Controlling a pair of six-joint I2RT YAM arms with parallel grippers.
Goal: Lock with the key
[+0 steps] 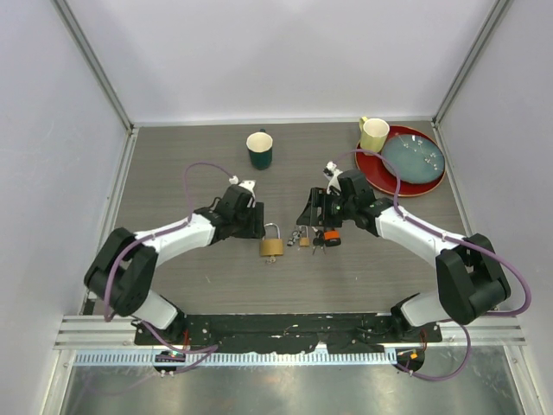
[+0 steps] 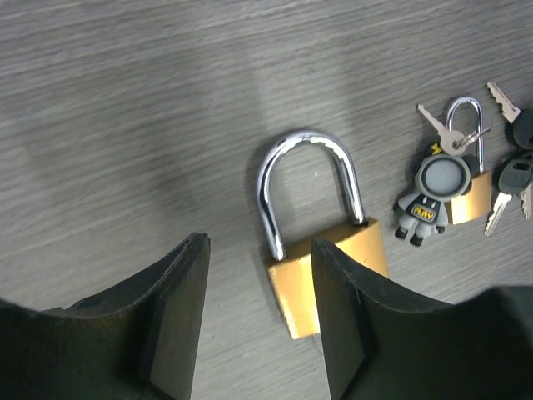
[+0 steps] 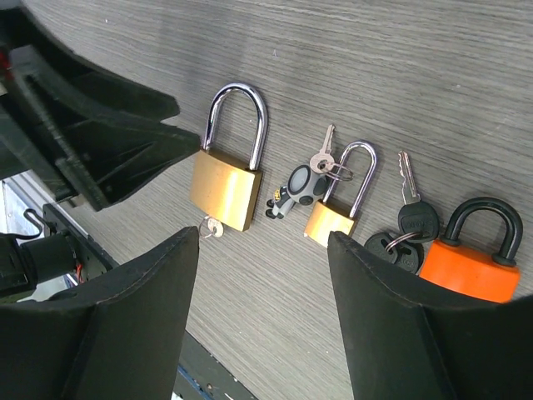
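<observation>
A large brass padlock (image 1: 272, 247) lies flat on the table with its shackle toward the back; a key (image 3: 215, 227) is at its bottom end. In the left wrist view the brass padlock (image 2: 296, 292) shows beyond the right fingertip of my left gripper, which is part open and holds nothing. My right gripper stands open over the small brass padlock (image 3: 330, 223) and the grey figure keychain (image 3: 301, 187), its fingers empty. The orange padlock (image 3: 470, 272) lies to the right, beside a black-headed key (image 3: 416, 212).
At the back stand a dark green mug (image 1: 259, 150) and, at the right, a red plate (image 1: 377, 177) with a yellow cup (image 1: 373, 135) and a grey-green dish (image 1: 413, 159). Bare table lies left of the large padlock and in front of the locks.
</observation>
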